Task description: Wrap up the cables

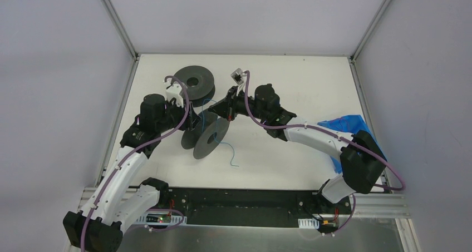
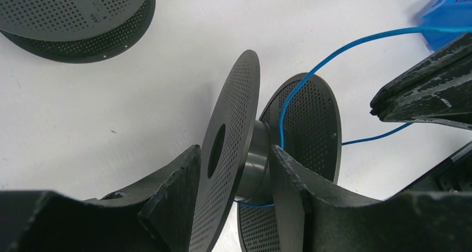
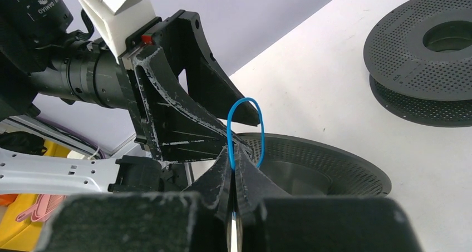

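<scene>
A dark perforated reel (image 1: pixel 214 138) stands on edge at the left of the table. The blue cable (image 1: pixel 232 152) runs around its drum (image 2: pixel 256 157), between the flanges. My left gripper is open, its fingers on either side of one flange (image 2: pixel 236 118), with a gap between that flange and the right finger. Right of the reel, my right gripper (image 1: pixel 212 110) is shut on the cable. In the right wrist view the cable (image 3: pixel 245 99) arches up from the fingertips and drops toward the reel. The cable's free end rests on the table.
A second reel (image 1: pixel 193 77) lies flat behind the first. At the right edge, a blue bin (image 1: pixel 350 124) with cable inside sits partly behind my right arm. The table's middle (image 1: pixel 267 163) and back right are clear.
</scene>
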